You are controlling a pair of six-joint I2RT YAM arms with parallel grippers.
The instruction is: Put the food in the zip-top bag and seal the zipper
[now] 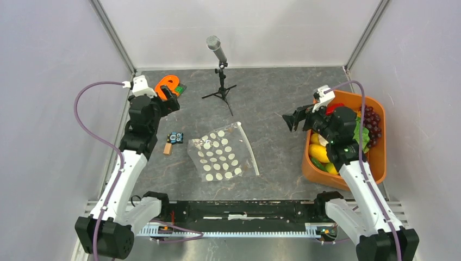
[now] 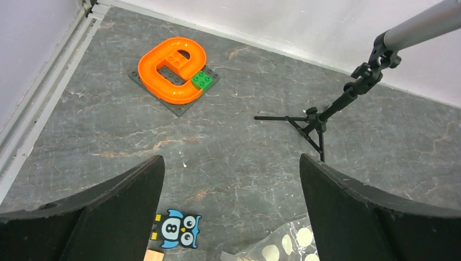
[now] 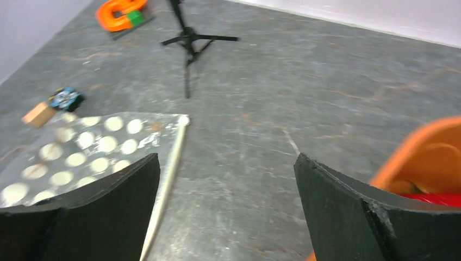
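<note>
A clear zip top bag with cream dots (image 1: 220,155) lies flat in the middle of the table, its pale zipper strip along the right edge. An orange bin (image 1: 312,171) on the right holds food: yellow pieces (image 1: 318,153), grapes (image 1: 371,125), leafy greens and something red. My left gripper is raised above the back left of the table, open and empty. My right gripper hangs open and empty at the bin's left rim, between it and the bag.
An orange track piece (image 2: 171,89) lies back left. A microphone stand (image 1: 222,87) stands at the back middle. A small owl-patterned block (image 2: 176,228) and a wooden block (image 1: 167,148) sit left of the bag.
</note>
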